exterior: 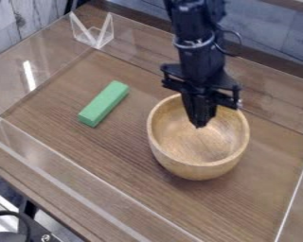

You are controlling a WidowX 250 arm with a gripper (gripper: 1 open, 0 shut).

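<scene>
My gripper (200, 106), dark blue-black, points down into a light wooden bowl (196, 148) on the wooden table's right half. Its tip is past the rim, over the inner back part of the bowl. A green block (105, 103) lies left of the bowl.
A clear wire or plastic piece (94, 30) stands at the back left. The wooden table (79, 170) is bare at front left and right. A wall runs along the back, and a dark cable sits at the bottom left corner.
</scene>
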